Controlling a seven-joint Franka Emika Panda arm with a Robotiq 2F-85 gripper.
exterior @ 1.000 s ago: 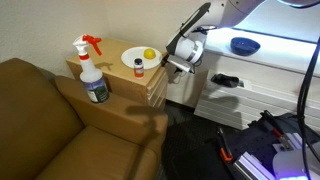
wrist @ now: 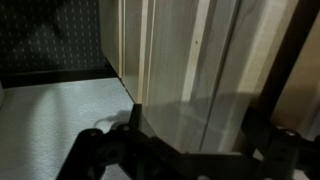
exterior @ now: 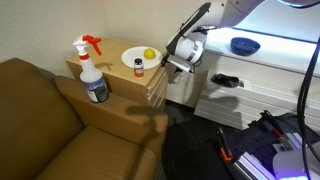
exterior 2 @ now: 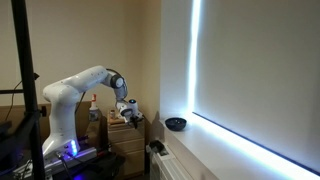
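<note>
My gripper (exterior: 180, 67) is low beside the right end of the wooden cabinet (exterior: 150, 88), its tips close to the cabinet edge. Dark fingers (wrist: 268, 135) stand wide apart in the wrist view, with pale wood boards (wrist: 180, 95) showing between and beyond them. Whether either finger touches the wood I cannot tell. On the cabinet top are a white plate (exterior: 130, 60) bearing a yellow round item (exterior: 149, 53) and a small red-and-white jar (exterior: 139, 68), and a red-topped spray bottle (exterior: 92, 80) stands on the sofa arm in front.
A dark blue bowl (exterior: 245, 46) rests on the white ledge, above a white radiator-like unit (exterior: 235, 105) with a dark object (exterior: 227, 80) on it. The brown sofa (exterior: 50, 130) fills the left front. Dark floor lies open between.
</note>
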